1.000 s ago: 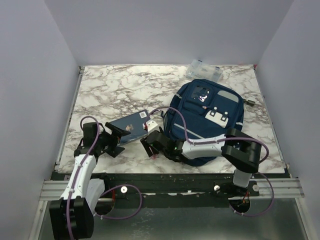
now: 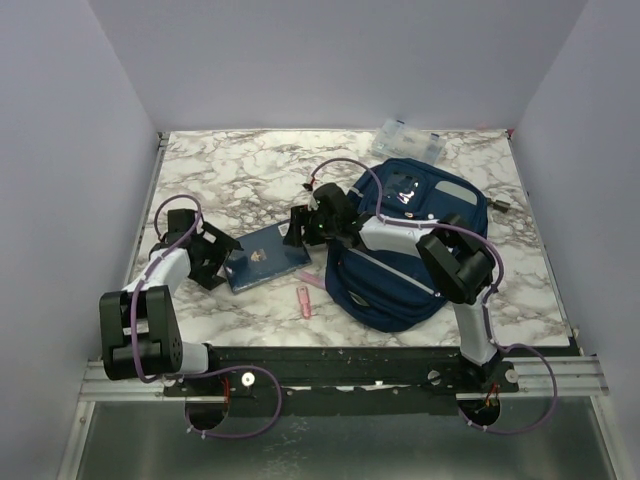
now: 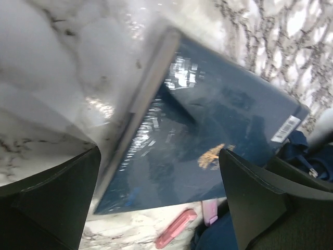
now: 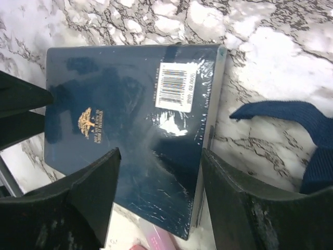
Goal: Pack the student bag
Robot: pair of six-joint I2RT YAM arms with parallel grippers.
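A dark blue book lies flat on the marble table, left of the navy school bag. At the book's left end, my left gripper is open; its fingers stand apart, one above the cover and the other over the table just off the book. My right gripper is at the book's right end, near the barcode corner. In the right wrist view, its fingers are apart, with the book showing between and beyond them. Whether a finger touches the book, I cannot tell. My right arm covers part of the bag.
A pink-red item and a paler pink one lie in front of the book. Behind the bag rests a clear plastic case, and a small dark object sits at the right. The table's back left is clear.
My right gripper has moved back from the pink items to the book's right end. The left gripper has shifted back a little too. The book lies where it did a second ago.
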